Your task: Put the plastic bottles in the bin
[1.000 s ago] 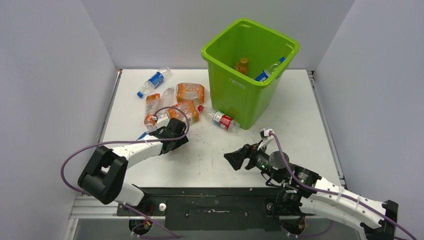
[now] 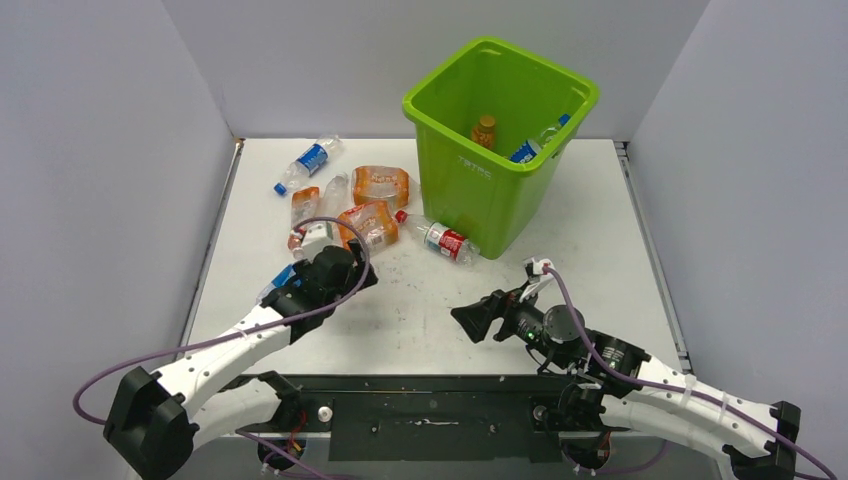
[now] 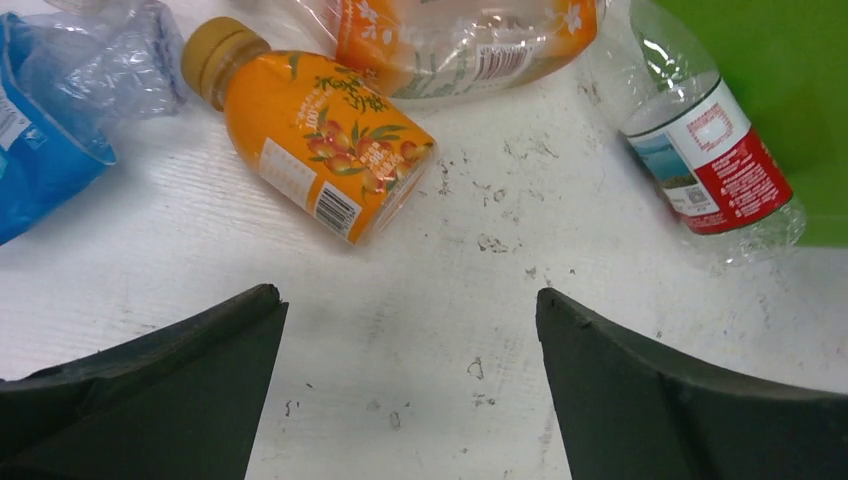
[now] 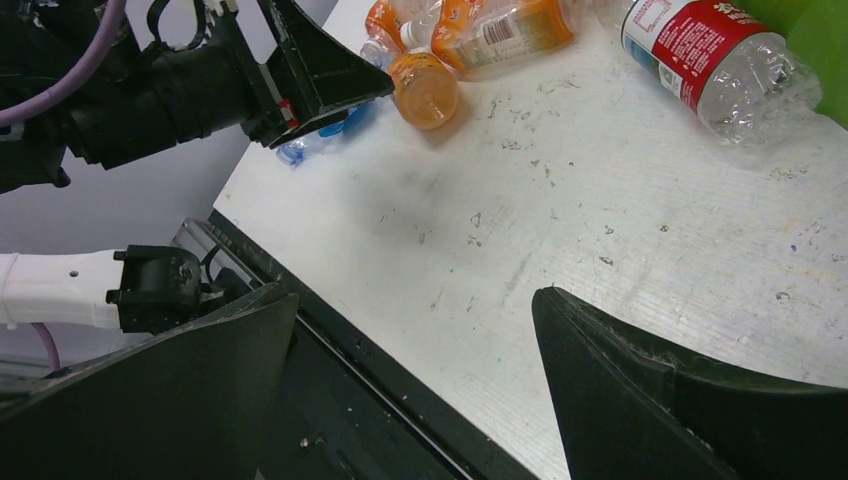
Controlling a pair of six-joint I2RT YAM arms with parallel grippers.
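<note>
Several plastic bottles lie on the white table. In the left wrist view an orange bottle with a gold cap (image 3: 330, 140) lies ahead of my left gripper, which stands open and empty, apart from it. A red-labelled bottle (image 2: 440, 238) lies against the foot of the green bin (image 2: 470, 190). Orange-labelled bottles (image 2: 380, 186) and a blue-labelled one (image 2: 310, 160) lie at the back left. A blue-wrapped bottle (image 3: 50, 130) is partly seen at the left. My right gripper (image 2: 477, 318) hangs open over the front right, holding nothing.
Inside the bin are a small orange bottle (image 2: 484, 131) and a blue-labelled bottle (image 2: 538, 140). The bin's walls stand tall at the back right. Bare table (image 2: 410, 320) lies between the two arms, and the right side is clear too.
My left arm has swung, its elbow moving left and toward the front, and its gripper has turned. The blue-wrapped bottle shows more now. The right arm has barely shifted; the bottles look unmoved.
</note>
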